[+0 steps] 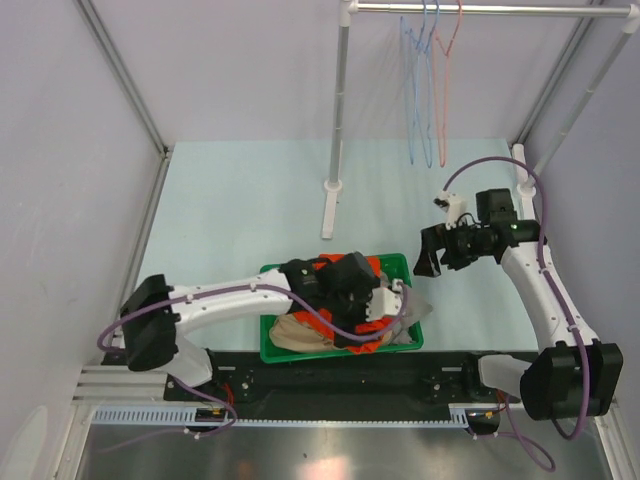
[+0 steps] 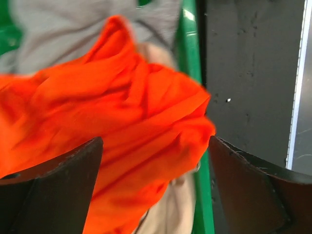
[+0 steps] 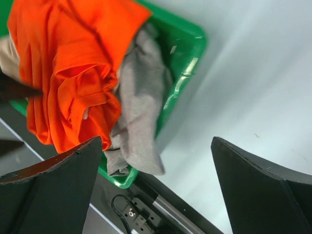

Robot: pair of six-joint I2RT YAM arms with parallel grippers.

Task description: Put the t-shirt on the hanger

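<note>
A crumpled orange T-shirt [image 2: 131, 117] lies with grey and beige cloths in a green tray [image 3: 187, 68]. My left gripper hangs open over the shirt, its fingers framing it in the left wrist view; the left arm hides much of the tray from above. My right gripper is open to the tray's right, nothing between its fingers, the grey cloth [image 3: 139, 97] below them. Blue hangers [image 1: 410, 90] and pink hangers [image 1: 445, 100] hang from a white rail above the back of the table.
The rail's uprights [image 1: 335, 120] stand on the back and right of the table. The pale table top [image 1: 220, 200] is clear left of and behind the tray. A dark strip and metal track run along the front edge.
</note>
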